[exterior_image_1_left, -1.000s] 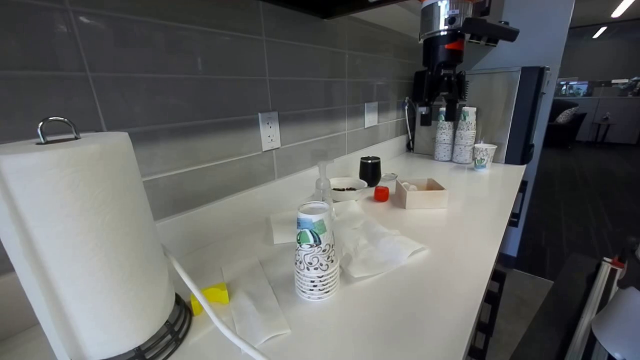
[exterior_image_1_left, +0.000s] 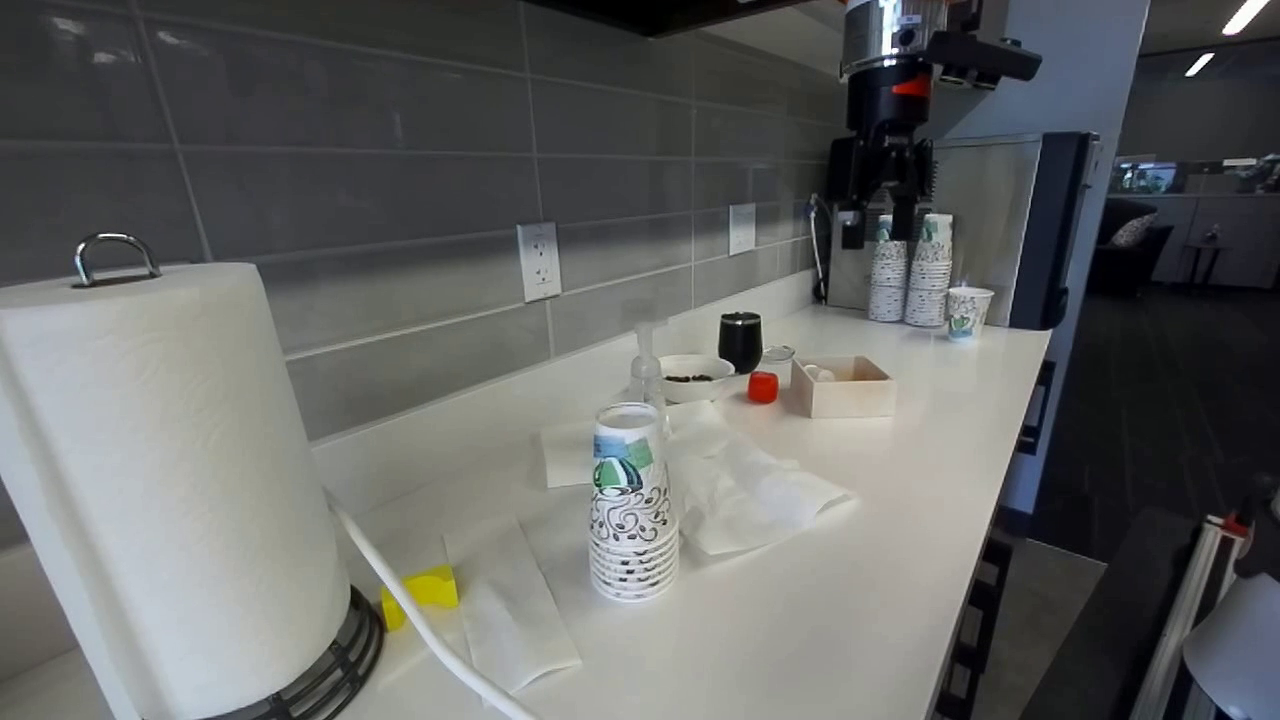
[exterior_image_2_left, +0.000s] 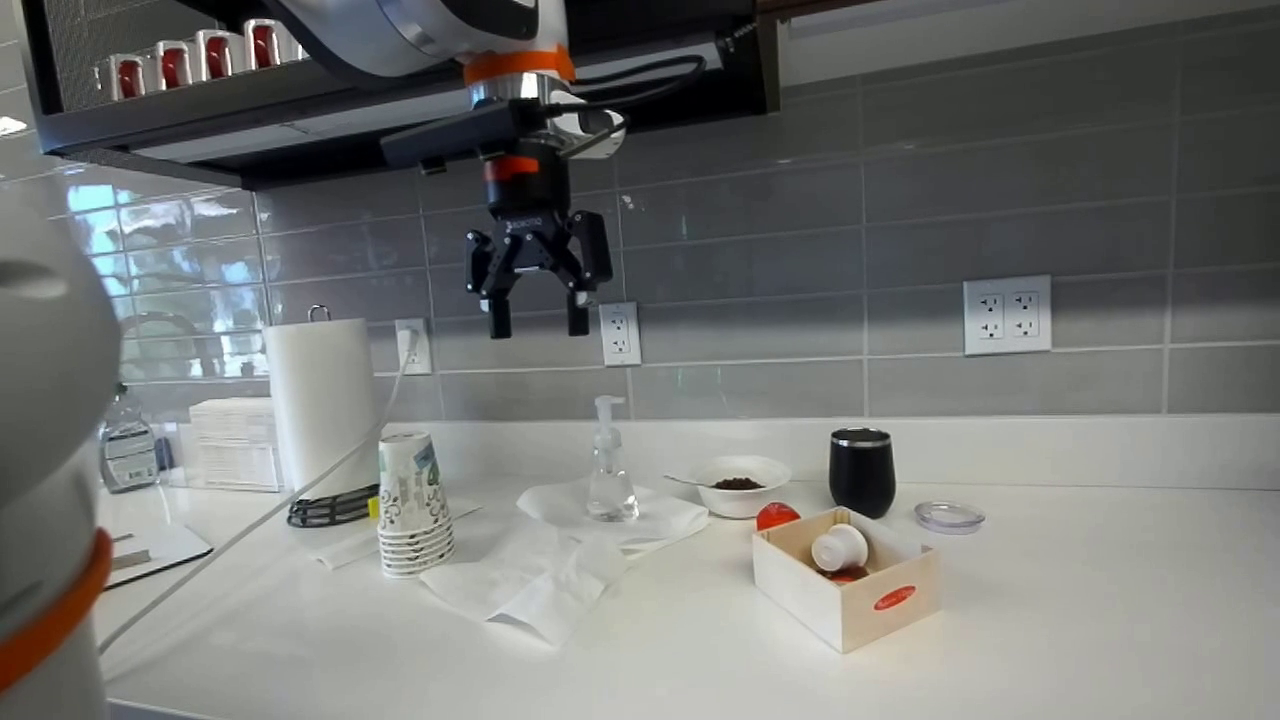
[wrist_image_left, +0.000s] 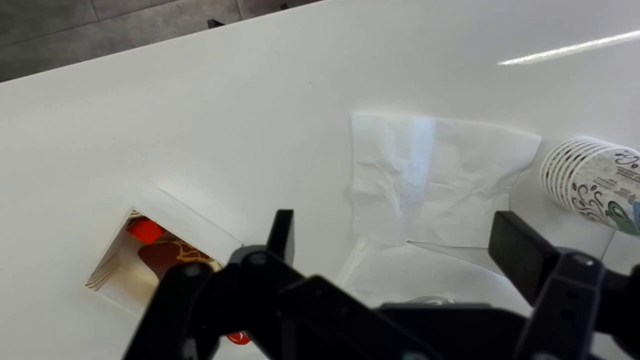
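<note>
High over the counter, my gripper (exterior_image_2_left: 537, 326) points straight down, its fingers wide apart with only air between them. The wrist view shows one dark finger (wrist_image_left: 520, 255) at the right and the other at centre left. Below lie crumpled white paper towels (exterior_image_2_left: 534, 588), with a clear pump bottle (exterior_image_2_left: 612, 486) standing on one. A pale wooden box (exterior_image_2_left: 801, 600) holds a white cup (exterior_image_2_left: 839, 548) and some red items. The red block (exterior_image_1_left: 763, 386) sits beside the box, near a white bowl (exterior_image_2_left: 763, 482) of dark bits. An upside-down stack of patterned paper cups (exterior_image_1_left: 632, 510) stands left of the towels.
A black tumbler (exterior_image_2_left: 861, 474) and a clear lid (exterior_image_2_left: 949, 516) stand near the back wall. The paper towel roll (exterior_image_1_left: 180, 480), a yellow object (exterior_image_1_left: 422, 593) and a white cable (exterior_image_1_left: 414, 612) occupy one end. Open counter lies along the front edge.
The gripper hangs in nearly the same place, shifted only very slightly. Nothing on the counter has visibly moved.
</note>
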